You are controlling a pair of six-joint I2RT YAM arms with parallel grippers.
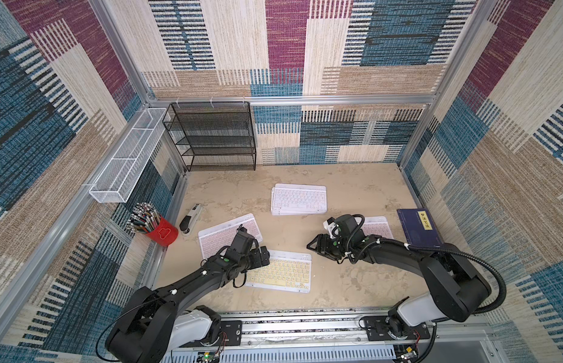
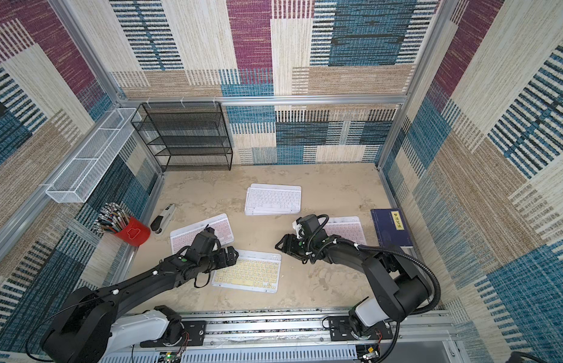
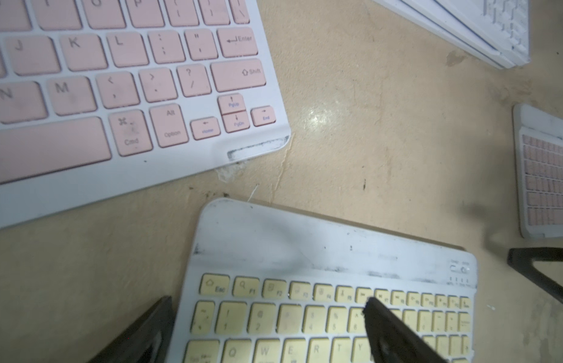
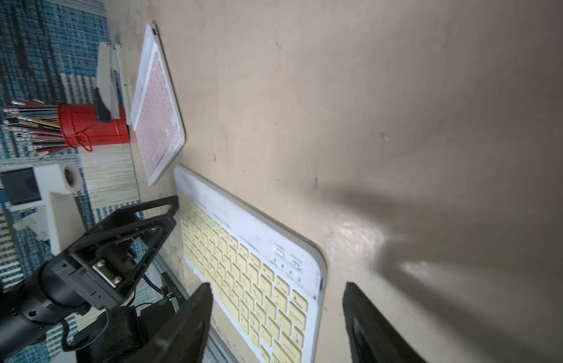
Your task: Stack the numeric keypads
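Observation:
A white keyboard with yellow keys [image 1: 280, 272] lies flat at the front middle. Over its left part, my left gripper [image 1: 264, 257] stands open, and the keys show between its spread fingers. Just off the board's back right corner is my right gripper [image 1: 314, 244]; in the right wrist view its fingers [image 4: 369, 326] are apart and grip nothing. One pink-keyed keyboard [image 1: 224, 233] lies at the left, partly behind the left arm. Another pink-keyed one [image 1: 377, 225] lies right, partly hidden by the right arm. At the back, white keyboards [image 1: 300, 198] rest one upon another, slightly offset.
A red pencil cup [image 1: 164, 232] and a stapler [image 1: 190, 217] sit on the left. The dark blue book [image 1: 414, 227] is at the right edge, a black wire rack [image 1: 211, 136] at the back left. Bare table surrounds the back stack.

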